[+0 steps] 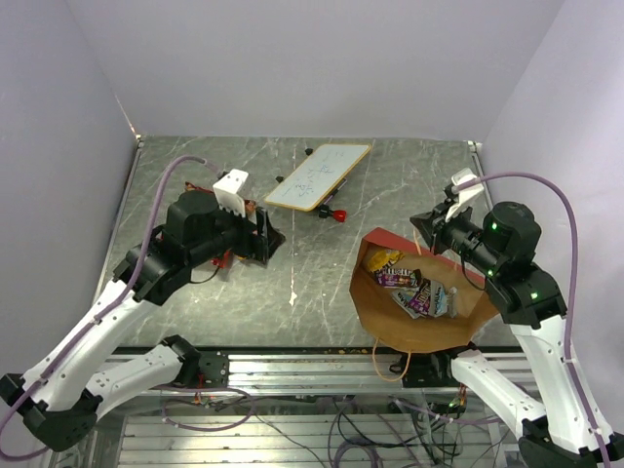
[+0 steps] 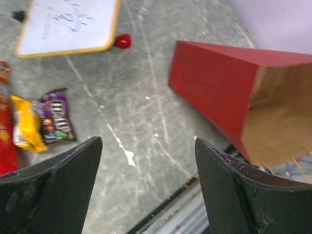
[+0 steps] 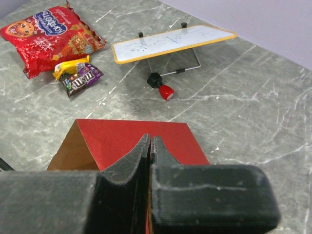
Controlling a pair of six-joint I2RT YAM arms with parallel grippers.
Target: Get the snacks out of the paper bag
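The open paper bag (image 1: pixel 380 302), red outside and brown inside, lies at the right with several snacks (image 1: pixel 419 292) in it. My right gripper is shut at the bag's upper edge, its fingertips over the red side. My left gripper hangs open above the left of the table, empty between its fingers. Out on the table lie a big red cookie pack (image 3: pixel 53 39), a yellow pack (image 2: pixel 27 124) and a purple pack (image 3: pixel 80 80).
A small whiteboard (image 1: pixel 317 175) on a stand, with a red-and-black piece (image 3: pixel 165 92), stands at the back middle. The middle of the table is clear. A metal rail runs along the front edge.
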